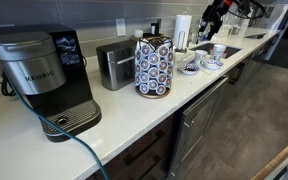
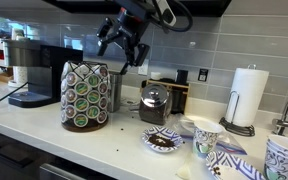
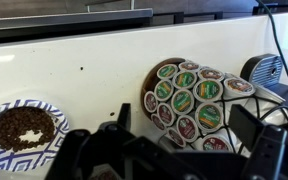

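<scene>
In the wrist view a round rack of coffee pods [image 3: 184,98] with green and brown lids lies below my gripper. The gripper is open, its dark fingers apart with nothing held between them. Exterior view 2 has the gripper [image 2: 121,50] in the air above the counter, higher than the pod rack [image 2: 85,96] and to its right. The rack [image 1: 154,68] stands upright on the counter in exterior view 1. A patterned plate of coffee beans [image 3: 24,128] is at the wrist view's left; the same plate [image 2: 162,139] lies right of the rack in exterior view 2.
A Keurig coffee maker [image 1: 47,82] and a dark metal box [image 1: 118,64] stand at the left. Patterned cups [image 2: 206,137], another plate [image 2: 231,166] and a paper towel roll [image 2: 247,96] occupy the right. Bare counter [image 3: 96,75] lies between bean plate and rack.
</scene>
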